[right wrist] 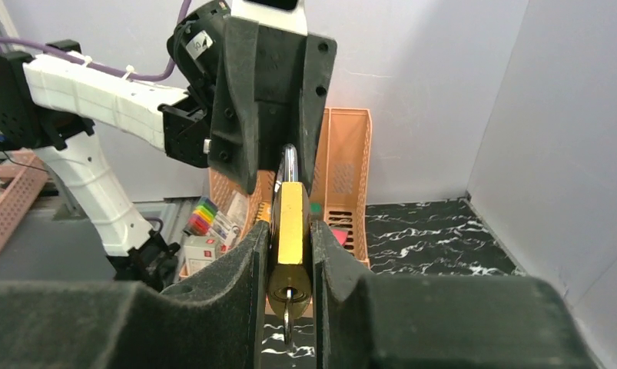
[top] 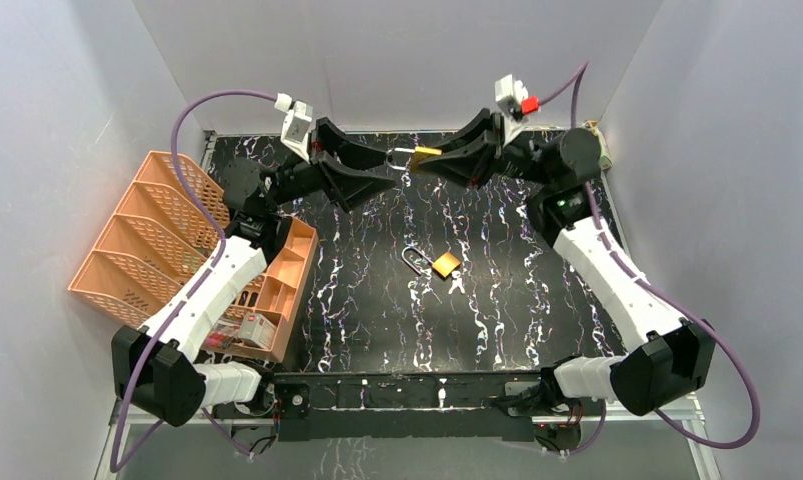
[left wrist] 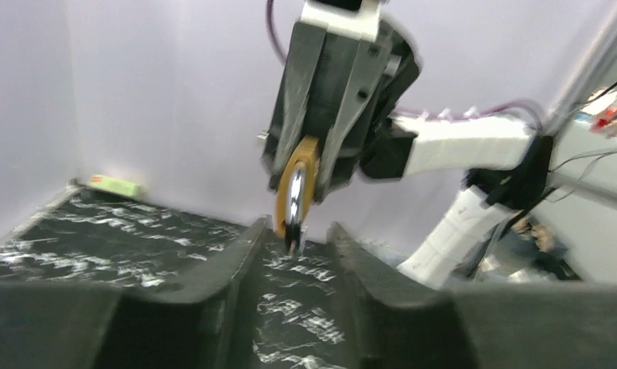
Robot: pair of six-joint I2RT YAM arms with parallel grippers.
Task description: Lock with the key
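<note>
A brass padlock is clamped in my right gripper, its fingers around the body. Its shackle points toward my left gripper, which is open, with its fingers parted on either side of the shackle end. In the right wrist view a thin silver key sticks out from the padlock's bottom, on the side toward my right gripper. A second brass padlock lies on the dark marbled table with its shackle raised out, and small silver keys beside it.
At the left stands an orange compartment rack with a tray of small boxes. A pale green block lies at the back right corner. The middle and right of the table are mostly clear.
</note>
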